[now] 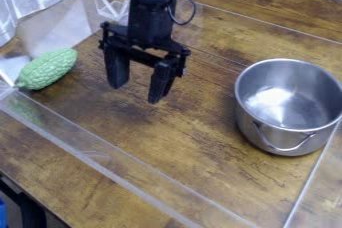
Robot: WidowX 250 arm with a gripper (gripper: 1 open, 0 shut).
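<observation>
My black gripper [139, 74] hangs over the wooden table at the upper middle, its two fingers spread apart with nothing visible between them. A green bitter-melon-like vegetable [47, 68] lies at the left. A steel pot [285, 106] with an empty interior stands at the right. My gripper is between the two, apart from both.
The wooden table [160, 162] is clear in front and at the back right. Clear plastic barriers run along the left and front-left, and at the right edge. A blue object sits at the bottom-left corner.
</observation>
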